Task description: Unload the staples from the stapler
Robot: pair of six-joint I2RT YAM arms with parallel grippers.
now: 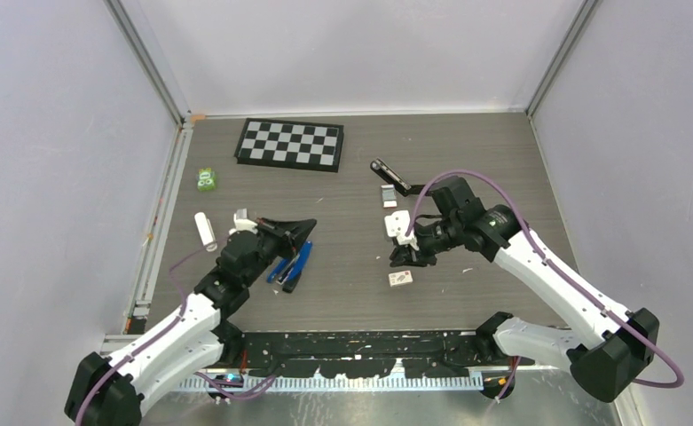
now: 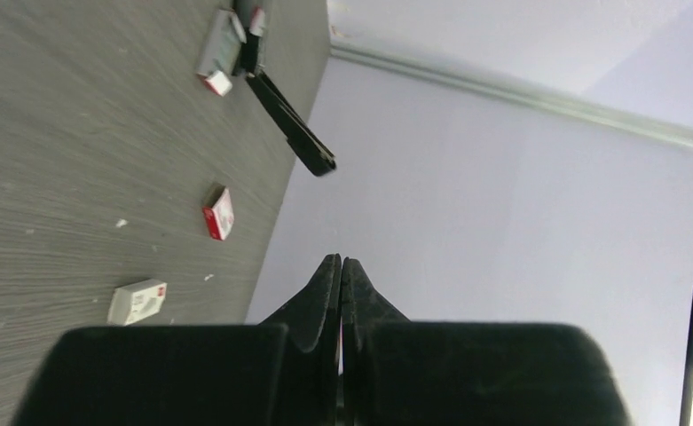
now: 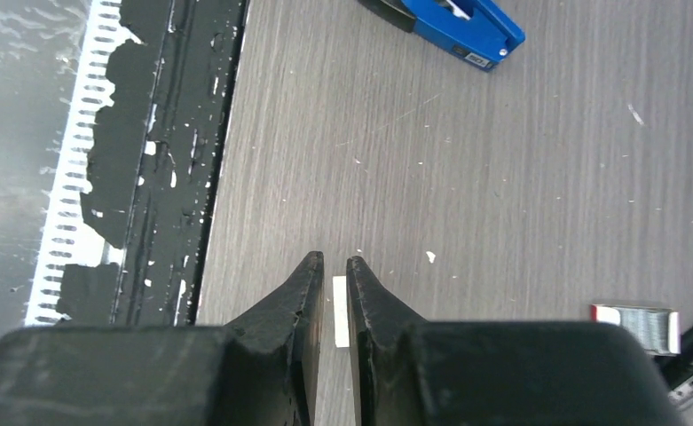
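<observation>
A blue stapler (image 1: 301, 259) lies on the table just below my left gripper (image 1: 313, 224) in the top view. The arm covers part of it. Two blue parts run side by side there, with a dark end toward me. Part of the same stapler (image 3: 471, 34) shows at the top of the right wrist view. My left gripper is shut, and nothing shows between its fingertips. Farther right, my right gripper is slightly open above the table. A small white box (image 3: 341, 311) appears beyond its finger gap. I cannot make out a staple strip.
Behind the right gripper lie a black stapler-like tool (image 1: 391, 177) and a small grey-and-white box (image 1: 389, 196). The white box (image 1: 400, 278) rests near the right gripper. A chessboard (image 1: 289, 144), green item (image 1: 206, 179) and white item (image 1: 205, 231) stand farther off. The middle back is clear.
</observation>
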